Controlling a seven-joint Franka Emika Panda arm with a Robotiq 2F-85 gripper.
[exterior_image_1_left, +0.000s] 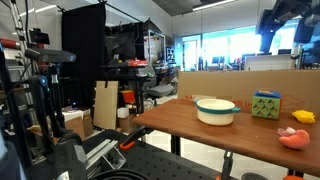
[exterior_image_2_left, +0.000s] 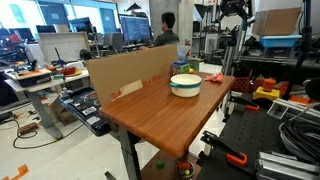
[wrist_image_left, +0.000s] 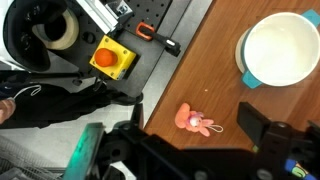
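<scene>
My gripper (exterior_image_1_left: 286, 42) hangs high above the right part of the wooden table, its fingers wide apart and empty. Below it, near the table's right front edge, lies a pink soft toy (exterior_image_1_left: 295, 138). Looking down from the wrist, the toy (wrist_image_left: 193, 120) appears between the two dark fingers, well below them. A white bowl (exterior_image_1_left: 217, 111) with a teal rim band stands left of the toy and seems empty in the wrist view. At the back right are a green-and-blue block-like object (exterior_image_1_left: 265, 105) and a small yellow item (exterior_image_1_left: 303, 116).
Bare wooden tabletop (exterior_image_2_left: 165, 120) spreads in front of the bowl. An upright tan panel (exterior_image_2_left: 130, 77) lines the table's far side. Beyond the table edge, the wrist view shows a yellow box with a red button (wrist_image_left: 105, 58) and a tape roll (wrist_image_left: 57, 32).
</scene>
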